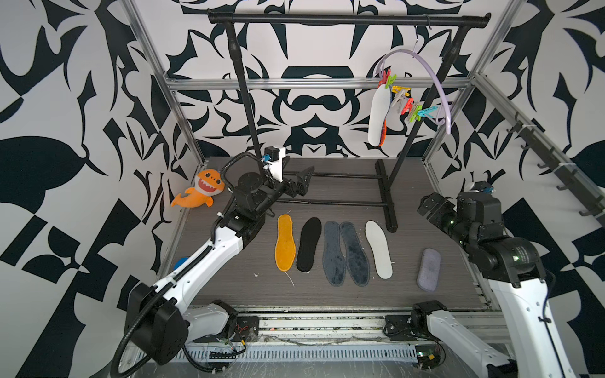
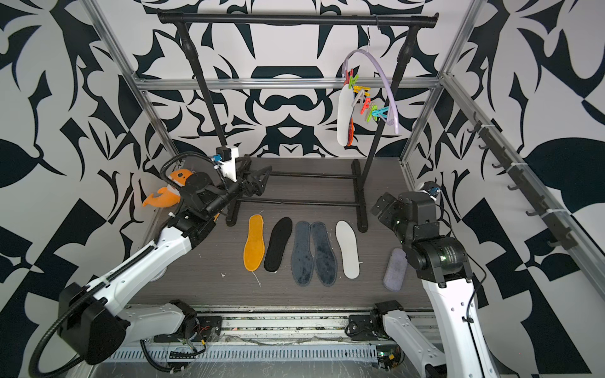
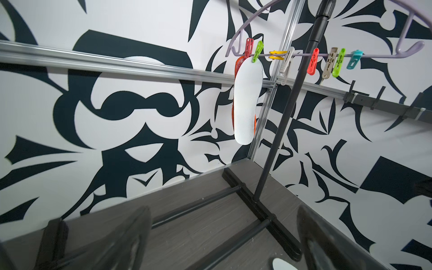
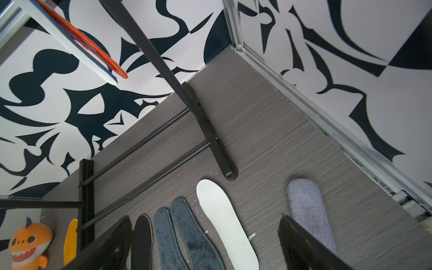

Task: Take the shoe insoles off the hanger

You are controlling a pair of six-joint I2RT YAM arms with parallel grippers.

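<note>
A white insole [image 1: 378,113] with an orange insole [image 3: 236,67] behind it hangs by red and green clips from the lilac hanger [image 1: 439,88] on the black rack's right half. My left gripper [image 1: 299,179] is raised at the middle left, below and left of that pair; in the left wrist view it faces them, open and empty. My right gripper [image 1: 431,208] stands open at the right, below the hanger and above the floor, nothing between its fingers. Several other clips on the hanger hold no insole.
Several insoles lie in a row on the floor: yellow [image 1: 285,242], black [image 1: 309,243], grey [image 1: 334,252], white [image 1: 378,249]. A grey pad [image 1: 428,269] is at right, an orange shark toy [image 1: 198,192] at left. The rack's base [image 1: 327,202] lies behind the row.
</note>
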